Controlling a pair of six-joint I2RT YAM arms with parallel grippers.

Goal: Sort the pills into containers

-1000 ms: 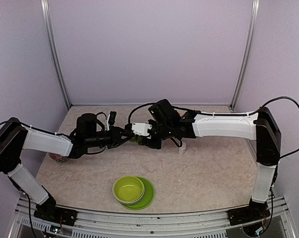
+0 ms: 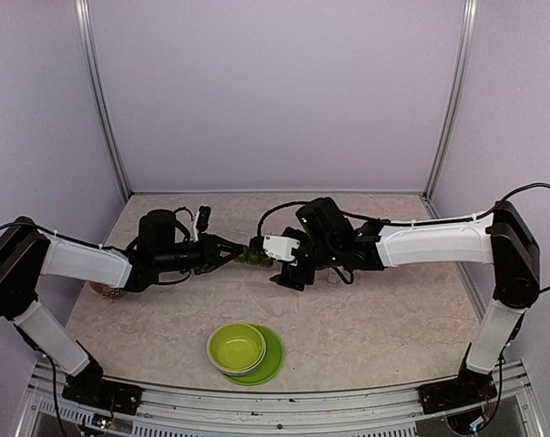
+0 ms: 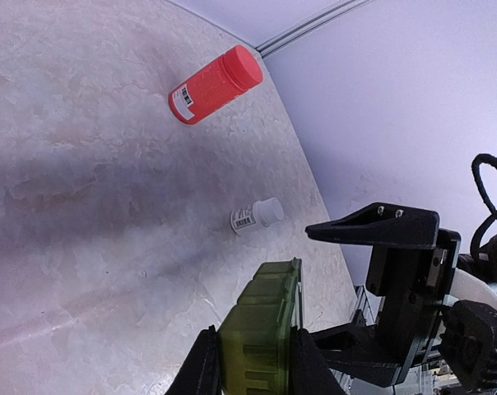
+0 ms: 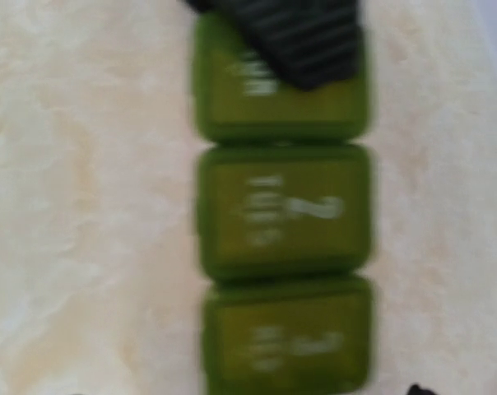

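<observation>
A green pill organizer (image 2: 253, 256) with lidded compartments is held in the air by my left gripper (image 2: 232, 252), shut on it; in the left wrist view it (image 3: 260, 337) rises from the bottom edge. The right wrist view shows blurred numbered lids (image 4: 285, 210) from above. My right gripper (image 2: 290, 266) is just right of the organizer, open, its fingers apart from it in the left wrist view. A white pill bottle (image 3: 257, 214) and a red bottle (image 3: 215, 85) lie or stand on the table beyond.
A green bowl (image 2: 237, 340) on a green plate (image 2: 270, 367) is at the front centre. The table's front right (image 2: 384, 328) is clear. Walls enclose the back and sides. A partly hidden object sits under the left arm.
My right gripper has moved right and toward the front, away from the organizer, which now shows more in the top view. The left arm has stayed put.
</observation>
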